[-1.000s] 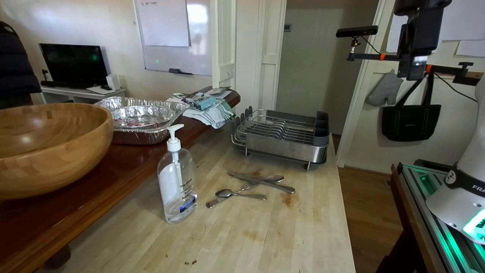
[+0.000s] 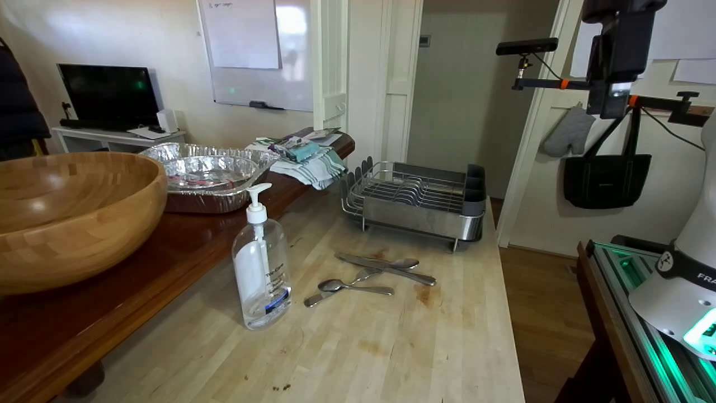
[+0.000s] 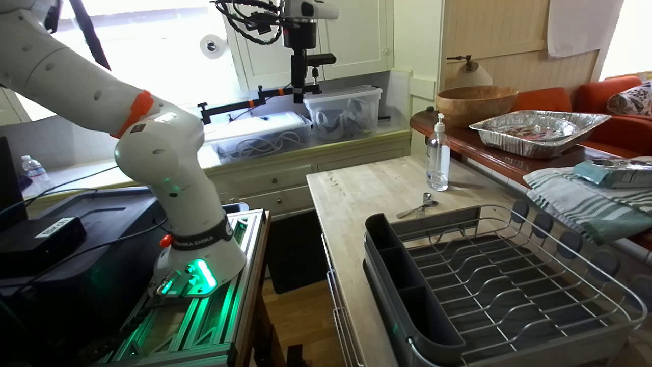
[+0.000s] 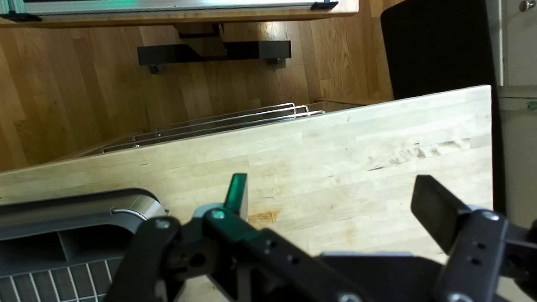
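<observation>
High over the counter's right side, my gripper stands open, its two fingers wide apart in the wrist view with only counter behind the gap. In exterior view 1 it hangs at the upper right, well above and apart from everything on the counter. Several pieces of cutlery, among them a spoon [image 2: 330, 285] and a knife [image 2: 406, 272], lie crossed on the wooden counter [image 2: 429, 349]. Behind them stands a grey dish rack [image 2: 413, 215] with empty wire slots. Its dark side compartments [image 3: 406, 275] look empty. The wrist view does not show the cutlery.
A clear pump bottle [image 2: 262, 275] stands upright left of the cutlery. On the brown table are a wooden bowl [image 2: 80, 218], foil trays [image 2: 221, 201] and a striped towel [image 2: 322, 168]. The counter's front part is bare. A floor gap separates it from the robot's bench [image 3: 253, 244].
A dark shape at the left edge of exterior view 1 has shifted left, partly out of view. My gripper, the cutlery and the rack have not visibly moved.
</observation>
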